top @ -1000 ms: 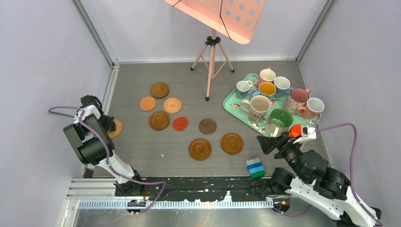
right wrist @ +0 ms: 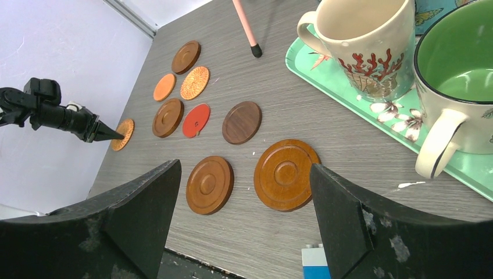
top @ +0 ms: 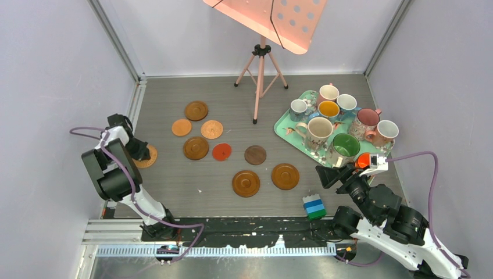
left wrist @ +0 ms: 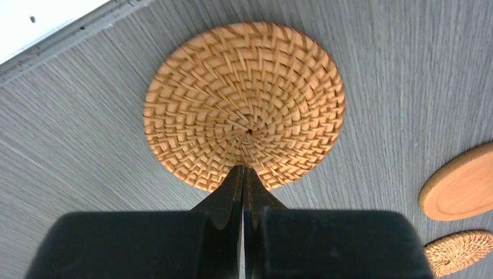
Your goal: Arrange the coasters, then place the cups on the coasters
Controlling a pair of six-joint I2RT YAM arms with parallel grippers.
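Observation:
In the top view a green tray [top: 281,128] on the right holds several cups, among them a beige mug [right wrist: 372,64] and a green-lined cup [right wrist: 453,116]. Coasters lie across the table, including a red one [top: 221,152] and a woven one [left wrist: 244,99] at the far left. My left gripper is shut, its tips at the woven coaster's near edge, nothing seen between them. My right gripper stands open and empty near the tray, above the front right of the table.
A pink tripod stand [top: 260,87] stands at the back. Toy blocks [top: 314,206] sit at the front right. Walls enclose both sides. The table's front left is clear.
My left gripper has moved slightly right and a touch toward the back, with the woven coaster shifted slightly right too. The right arm looks unchanged.

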